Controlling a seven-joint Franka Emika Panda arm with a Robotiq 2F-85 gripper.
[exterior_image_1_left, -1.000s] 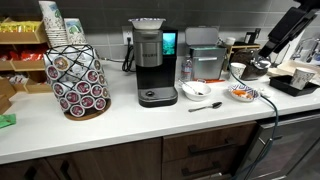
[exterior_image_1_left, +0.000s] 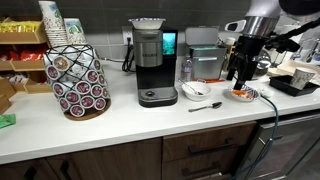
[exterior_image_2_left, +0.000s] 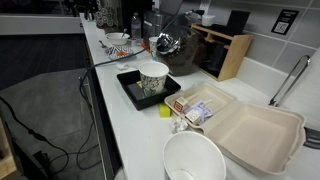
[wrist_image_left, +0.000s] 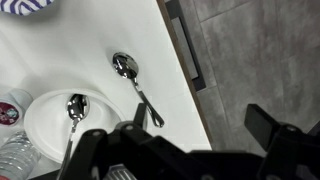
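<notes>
A metal spoon (wrist_image_left: 126, 67) lies on the white counter near its front edge, in the wrist view. To its left is a white bowl (wrist_image_left: 45, 108) with a second spoon (wrist_image_left: 76, 108) resting in it. My gripper is open and shows nothing between its fingers. In exterior view 1, the gripper (exterior_image_1_left: 238, 82) hangs over the patterned bowl (exterior_image_1_left: 245, 97), to the right of the loose spoon (exterior_image_1_left: 207, 106) and the white bowl (exterior_image_1_left: 196, 92). Orange pieces show in the patterned bowl.
A coffee maker (exterior_image_1_left: 156, 65) stands to the left of the bowls and a bottle (exterior_image_1_left: 187, 69) behind the white one. Left of them is a rack of pods (exterior_image_1_left: 80, 88). Exterior view 2 shows a black tray (exterior_image_2_left: 145, 96) holding a patterned cup (exterior_image_2_left: 154, 76). The counter's front left is clear.
The arm has come down and to the left, from the upper right to above the patterned bowl. The bowls and the loose spoon have not visibly moved.
</notes>
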